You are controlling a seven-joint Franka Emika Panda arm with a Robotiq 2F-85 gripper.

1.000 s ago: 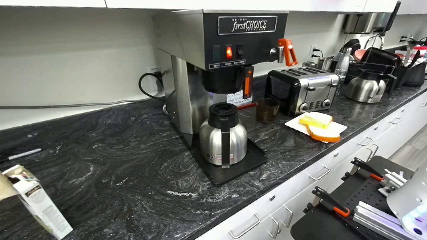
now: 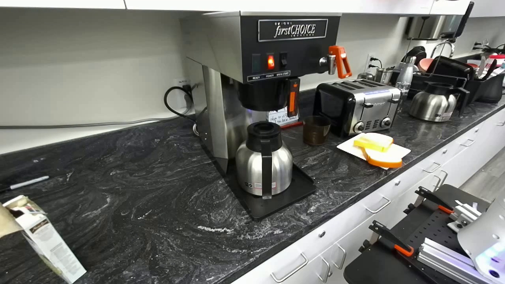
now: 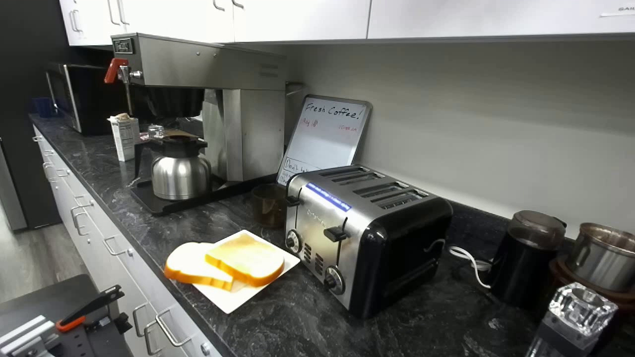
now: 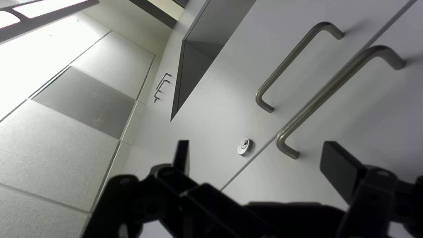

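In the wrist view my gripper stands open, its two dark fingers wide apart with nothing between them. Beyond it are white cabinet doors with two metal handles, the upper handle point(image 4: 297, 65) and the lower handle point(image 4: 337, 95), and a round lock point(image 4: 245, 147); the fingers appear clear of them. Neither exterior view shows the gripper. Two slices of bread point(image 3: 247, 259) overlap on a white square plate point(image 3: 224, 303). Beside the plate stands a silver and black toaster point(image 3: 381, 238). A steel carafe point(image 2: 265, 165) sits on the base of the coffee maker point(image 2: 284, 56).
A brown cup point(image 2: 315, 131) stands between coffee maker and toaster. A second carafe point(image 2: 434, 105) is farther right. At the left stands a white carton point(image 2: 54, 246); the counter point(image 2: 156, 203) beside it is mostly bare. A whiteboard point(image 3: 324, 134) leans behind the toaster.
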